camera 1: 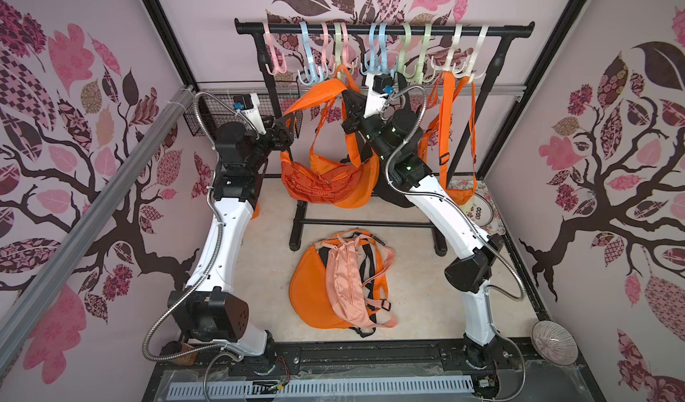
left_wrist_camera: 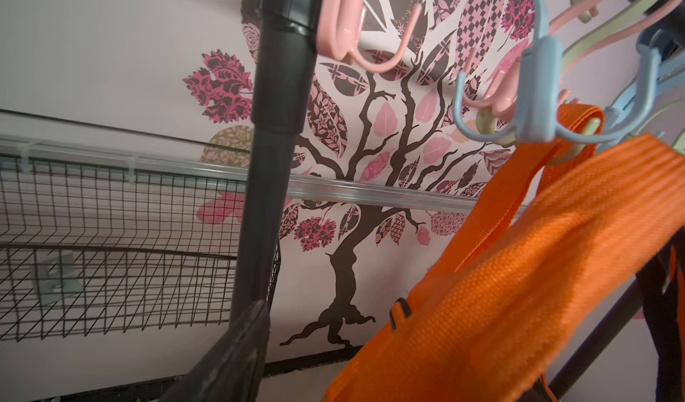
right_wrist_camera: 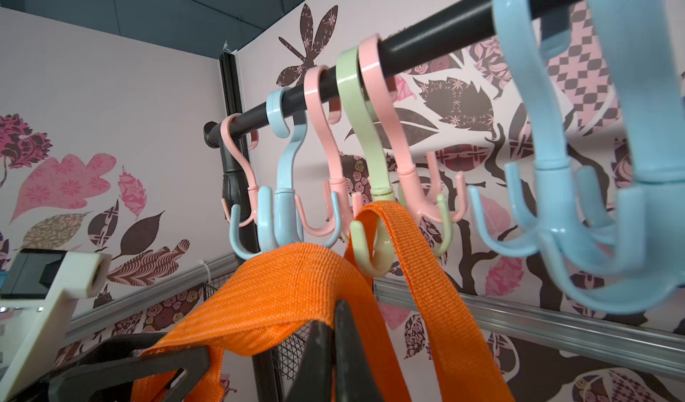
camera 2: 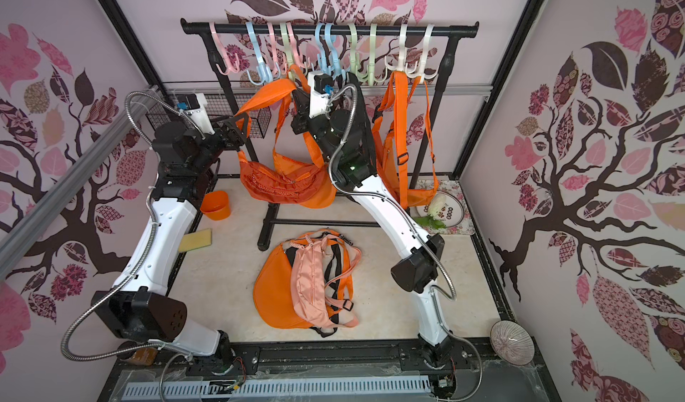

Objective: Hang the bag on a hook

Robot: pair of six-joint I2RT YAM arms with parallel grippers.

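An orange bag [camera 1: 324,179] hangs below the rack's bar, with one strap loop [right_wrist_camera: 421,273] over a light green hook [right_wrist_camera: 367,252]. Another wide orange strap [camera 1: 314,95] stretches between my two grippers. My right gripper [camera 1: 349,113] is shut on this strap, its fingertips pinching a fold just below the hooks in the right wrist view. At the strap's left end is my left gripper [camera 1: 288,132]; its fingers are parted, one finger [left_wrist_camera: 232,362] standing clear of the fabric. The orange strap [left_wrist_camera: 513,280] covers the other finger in the left wrist view.
Pink, blue, green and white hooks line the black bar [camera 1: 285,28]. More orange bags [camera 1: 446,131] hang at its right end. An orange and pink bag [camera 1: 346,280] lies on the floor. Left of the rack post is a wire basket [left_wrist_camera: 121,259].
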